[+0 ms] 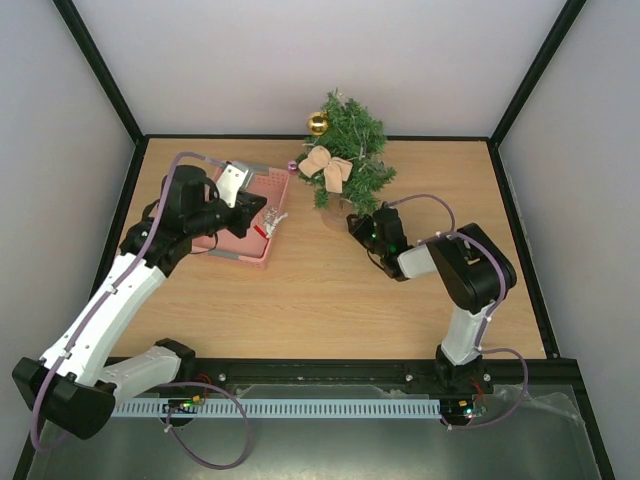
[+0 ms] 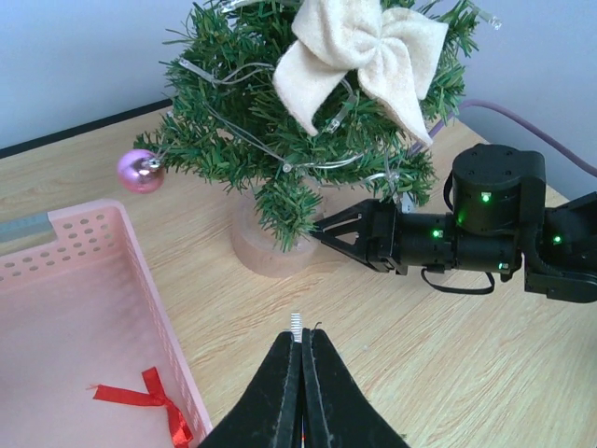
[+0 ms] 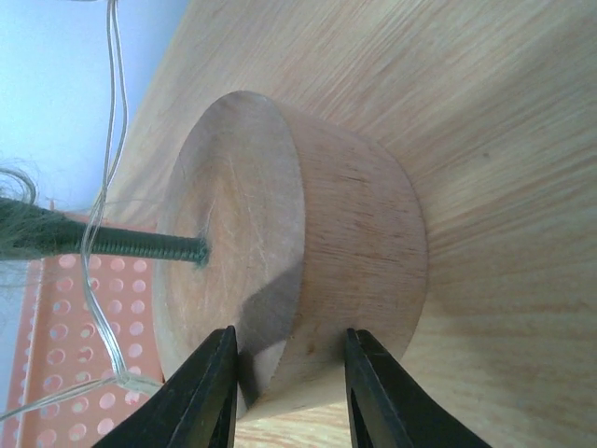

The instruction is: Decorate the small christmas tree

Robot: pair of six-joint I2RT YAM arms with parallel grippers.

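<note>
The small christmas tree [image 1: 358, 135] stands at the back middle of the table, on a round wooden base [image 3: 364, 233]. Its cream bow [image 2: 368, 56] faces the front; a gold ball [image 1: 318, 123] hangs higher up, and a pink ball [image 2: 141, 171] dangles at its left side. My right gripper is shut on the rim of the base, one finger at its top face and the other at its side. Over the right part of the pink basket [image 1: 250, 258] hangs my left gripper, shut on the thin loop of a silvery-white ornament.
In the basket lies a red ribbon bow [image 2: 154, 401]; a white ornament [image 1: 274, 220] is near its right edge. The table's front middle [image 1: 310, 310] is bare. A clear light wire [image 3: 103, 308] runs loosely by the trunk.
</note>
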